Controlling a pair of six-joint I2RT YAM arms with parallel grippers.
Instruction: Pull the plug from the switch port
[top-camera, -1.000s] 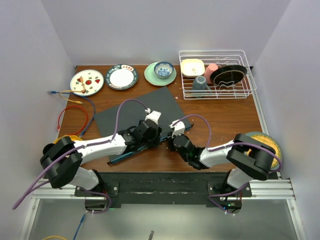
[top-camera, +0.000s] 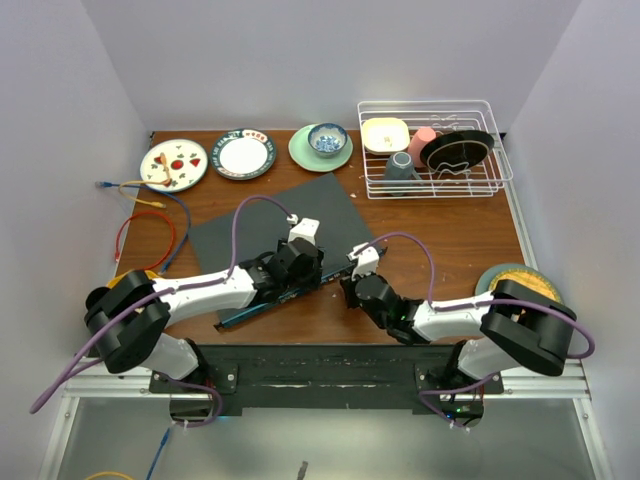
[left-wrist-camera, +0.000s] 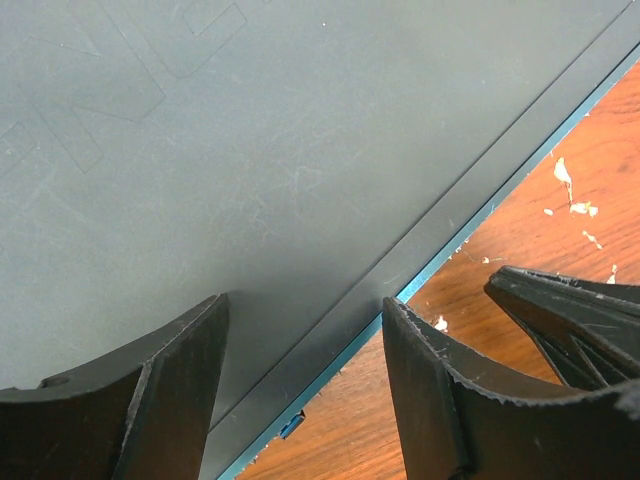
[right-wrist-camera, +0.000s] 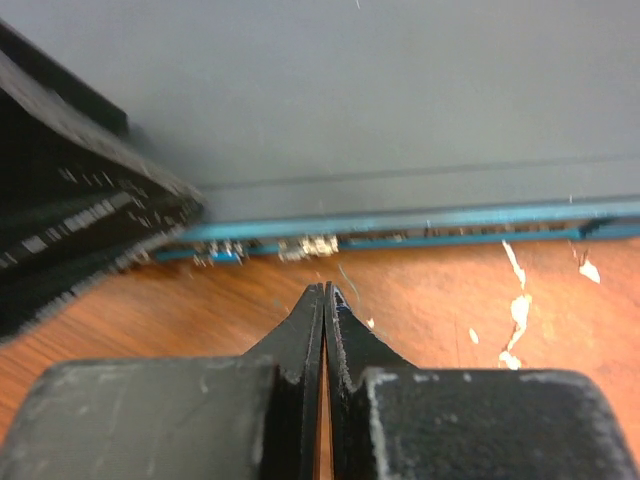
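Observation:
A flat dark grey switch (top-camera: 250, 215) lies diagonally, its blue-edged port side (right-wrist-camera: 460, 215) toward the arms. Small blue and pale pieces (right-wrist-camera: 305, 247) show along that edge, too blurred to identify as plugs. My left gripper is over the front edge, fingers apart, with the edge strip between and below them; whether it touches is unclear. A small blue piece (left-wrist-camera: 292, 425) shows under the edge beside it. My right gripper is shut, nothing between its fingertips, over the wood just in front of the port edge.
Plates (top-camera: 243, 153), a bowl (top-camera: 328, 140) and a dish rack (top-camera: 435, 185) stand at the back. Coloured cables (top-camera: 145, 215) lie at the left, a yellow-filled dish (top-camera: 525, 280) at the right. The two grippers are close together.
My right gripper and arm have moved a little to the right and toward the front, away from the left gripper. My left arm has shifted only very slightly.

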